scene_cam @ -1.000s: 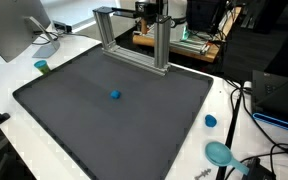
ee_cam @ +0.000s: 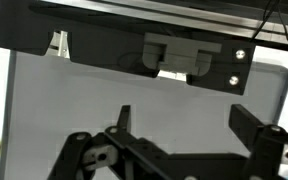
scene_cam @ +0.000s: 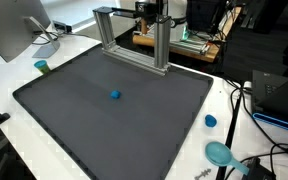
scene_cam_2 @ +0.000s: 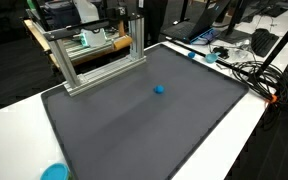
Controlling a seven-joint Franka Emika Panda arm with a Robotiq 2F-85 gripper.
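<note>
My gripper stands open in the wrist view, its dark fingers (ee_cam: 106,122) wide apart with only bare grey surface between them. A small blue object (scene_cam: 115,94) lies on the grey mat (scene_cam: 79,120), and the same blue object (scene_cam_2: 159,89) shows in the second exterior view. It does not appear in the wrist view. Ahead of the fingers, a black plate with a grey block (ee_cam: 184,52) crosses the upper part of the wrist view.
Off the mat's edge lie a round blue piece (scene_cam: 211,120) and a teal cup-like item (scene_cam: 222,155). A green container (scene_cam: 42,67) stands at the far left. A metal frame (scene_cam_2: 99,72) rises along one edge of the mat. Most of the mat is clear.
</note>
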